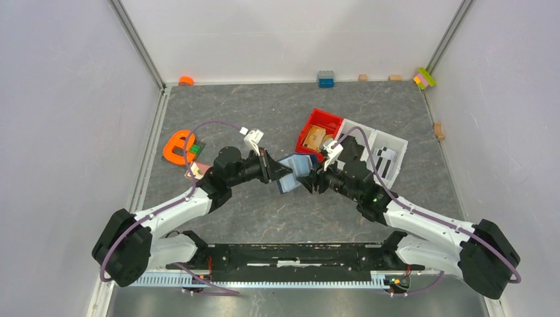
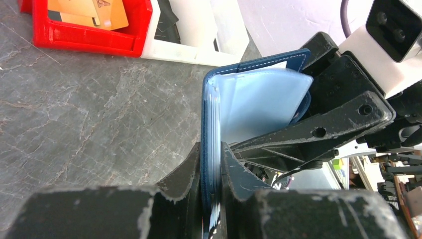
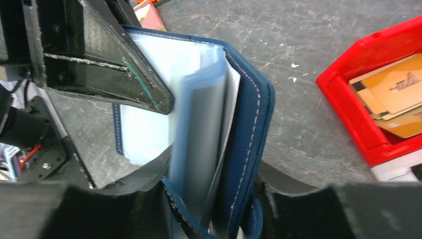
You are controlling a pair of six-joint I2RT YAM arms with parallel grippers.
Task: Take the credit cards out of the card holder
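The navy card holder with pale translucent sleeves is held in the air between both arms at the centre. My left gripper is shut on it, gripping its edge where the sleeves stack. From the right, my right gripper has its fingers around the holder's edge, with the navy cover and sleeves between them, blurred at the tips; whether it is closed on them is unclear. No card can be clearly made out inside the holder.
A red box with orange cards stands behind, beside white trays with dark cards. An orange object lies on the left. The grey table is clear at the front, with small blocks along the back edge.
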